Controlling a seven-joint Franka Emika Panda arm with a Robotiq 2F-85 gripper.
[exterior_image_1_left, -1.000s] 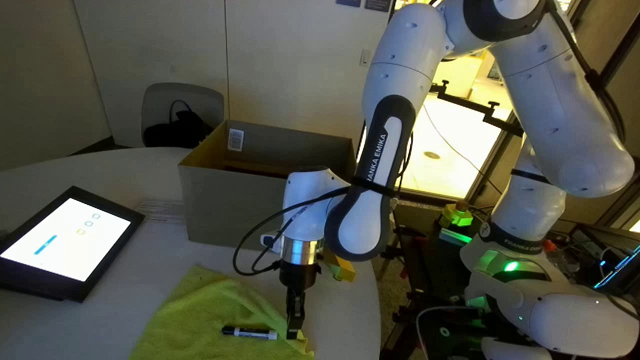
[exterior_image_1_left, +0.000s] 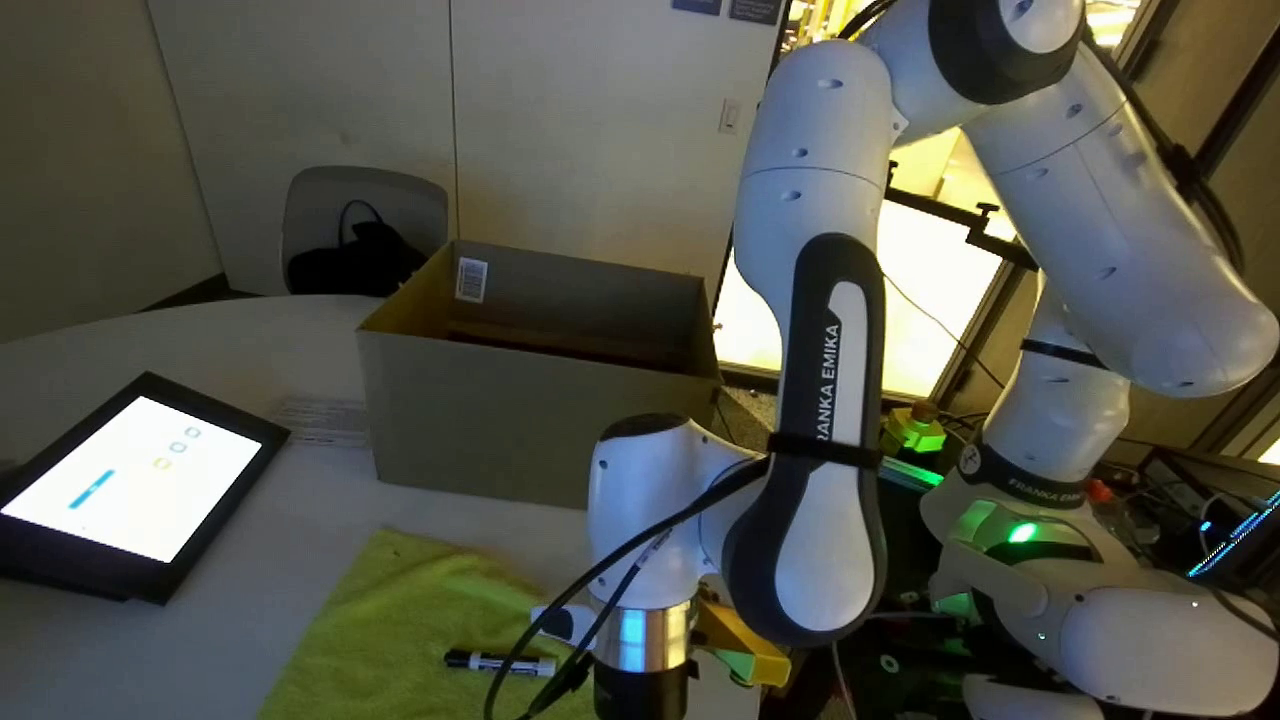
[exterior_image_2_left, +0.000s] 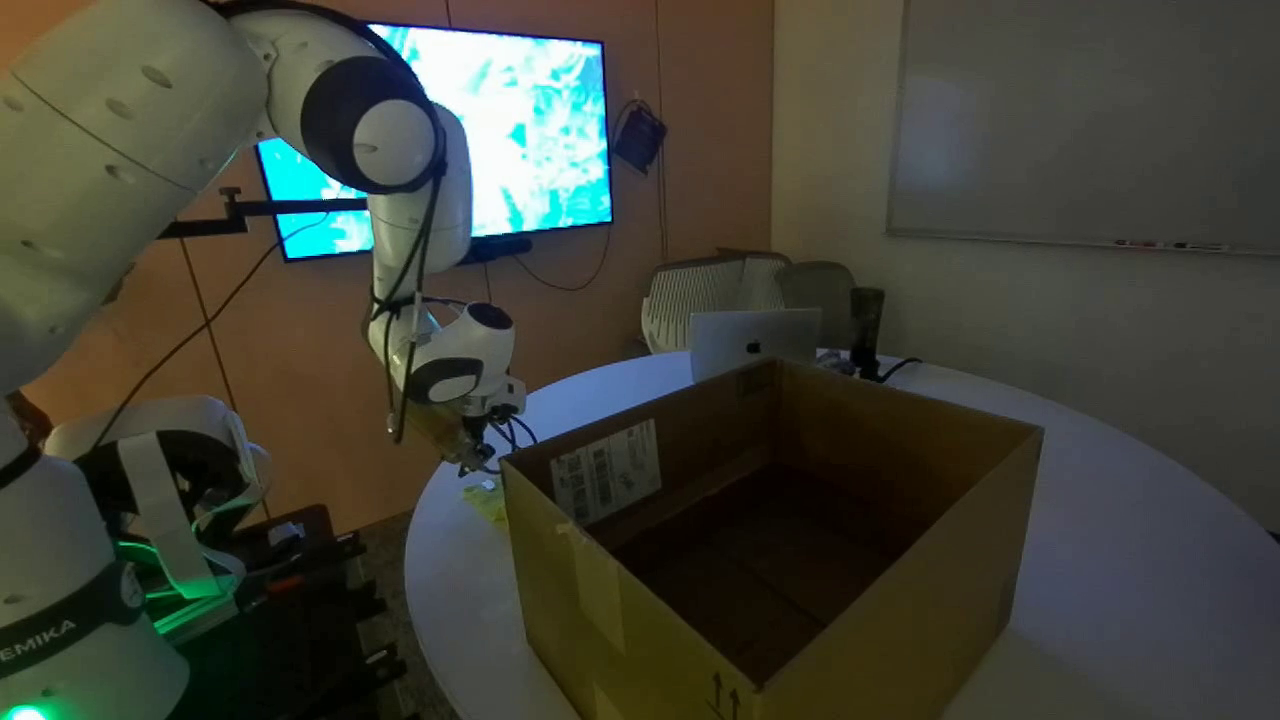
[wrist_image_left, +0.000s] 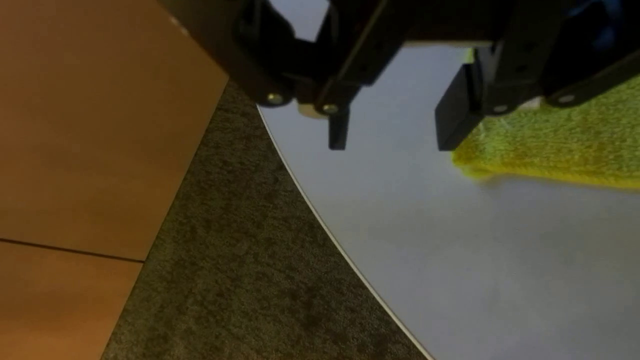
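Note:
A yellow-green cloth (exterior_image_1_left: 396, 612) lies on the white table, with a black-and-white marker (exterior_image_1_left: 498, 662) resting on top of it. In the wrist view my gripper is part open over bare white tabletop, and nothing shows between its fingers. The corner of the cloth (wrist_image_left: 558, 144) is just right of the right finger; whether they touch I cannot tell. Exterior view 1 cuts off the fingertips at its bottom edge. In exterior view 2 the gripper (exterior_image_2_left: 477, 462) is beside the near-left corner of the cardboard box, low by the table.
An open cardboard box (exterior_image_1_left: 540, 426) stands on the table behind the cloth; its visible interior looks empty. A tablet-like screen (exterior_image_1_left: 144, 474) lies at the left. The table's curved edge (wrist_image_left: 324, 225) runs close to the gripper. A laptop (exterior_image_2_left: 756, 342) sits beyond the box.
Cloth, marker and box look unmoved.

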